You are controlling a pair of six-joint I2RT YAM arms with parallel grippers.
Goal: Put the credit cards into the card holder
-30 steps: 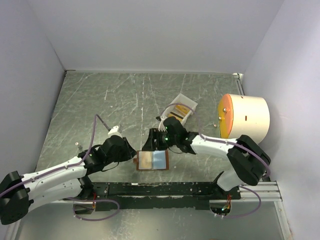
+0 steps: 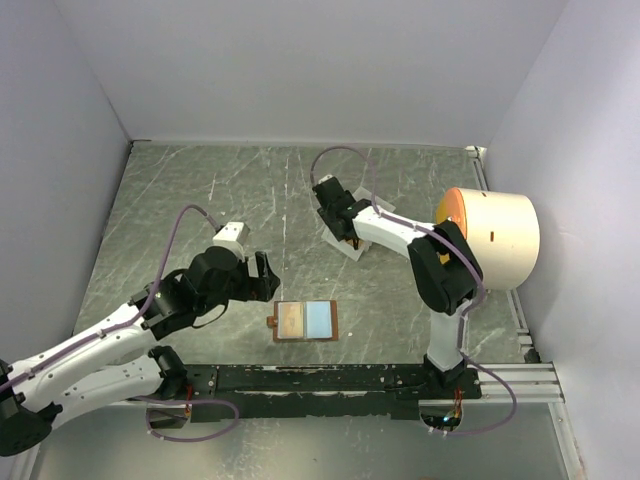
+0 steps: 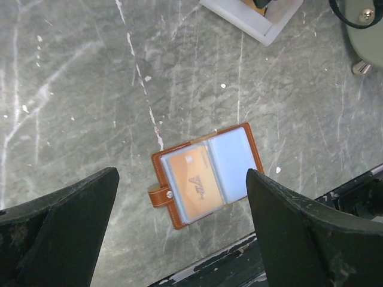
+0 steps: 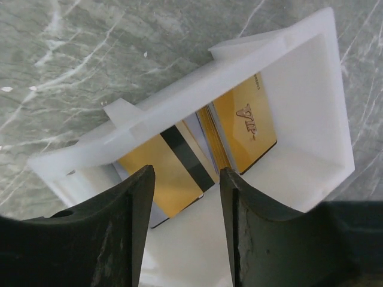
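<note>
The brown card holder [image 3: 242, 146] lies open and flat on the table. Its left clear pocket shows a gold card [image 3: 194, 181]; the right one looks pale blue. Above its upper left corner in the top view, my left gripper [image 2: 260, 270] stands open and empty. A white tray [image 4: 293, 45] holds gold cards [image 4: 248, 119], one of them with a dark stripe [image 4: 185, 152]. Over this tray hovers my right gripper, its fingers part open, with a striped card seen beyond the gap. No card is visibly gripped.
A cream cylinder [image 2: 505, 235] with an orange face stands at the right edge of the table. The grey marble table [image 2: 170, 220] is clear at the left and back.
My right arm has swung from over the card holder back and to the right to the tray. The left gripper has opened and moved slightly toward the back.
</note>
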